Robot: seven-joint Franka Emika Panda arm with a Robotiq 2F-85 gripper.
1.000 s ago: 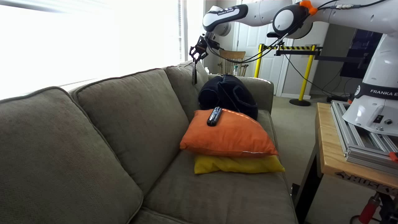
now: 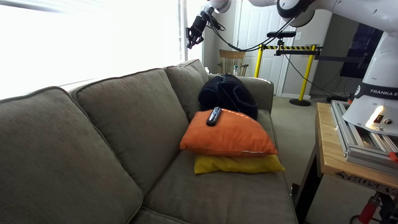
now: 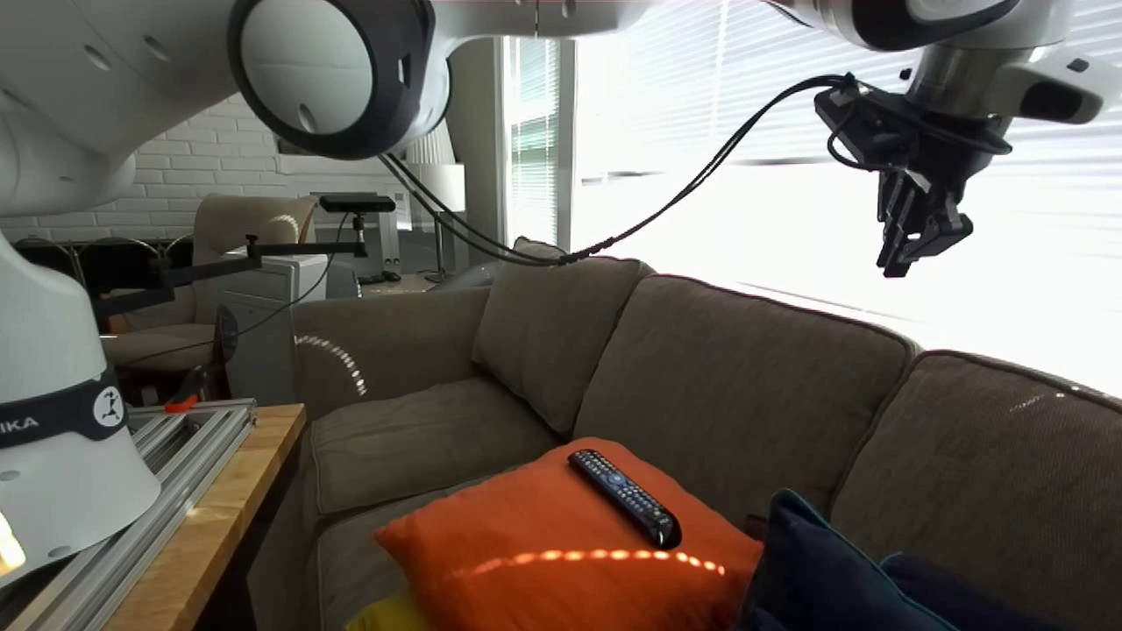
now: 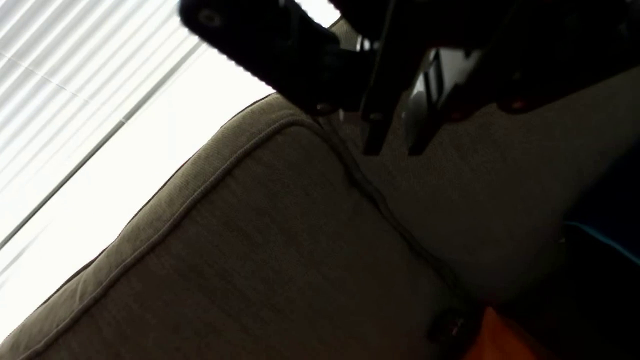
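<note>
High above the sofa back, by the bright window, hangs my gripper (image 3: 917,256), apart from the sofa. In the wrist view the fingertips (image 4: 373,143) stand a little apart, with sofa fabric visible through the narrow gap. No held thing shows past the tips, but the dark upper part of the fingers hides detail. A black remote (image 3: 626,496) lies buttons up on the orange pillow (image 2: 231,132), well below the gripper. A yellow pillow (image 2: 238,164) is under the orange one.
Dark blue pillows (image 2: 228,93) rest behind the orange one, against the sofa (image 2: 112,108). A small dark shape (image 4: 450,327), unclear, lies beside the orange pillow's corner. The near sofa seat is clear. A wooden workbench (image 2: 335,156) carries the arm's base.
A second earlier, a long dark object hung from the gripper; it no longer shows there. The gripper has risen and tilted. The remote on the pillow looks nearly unmoved.
</note>
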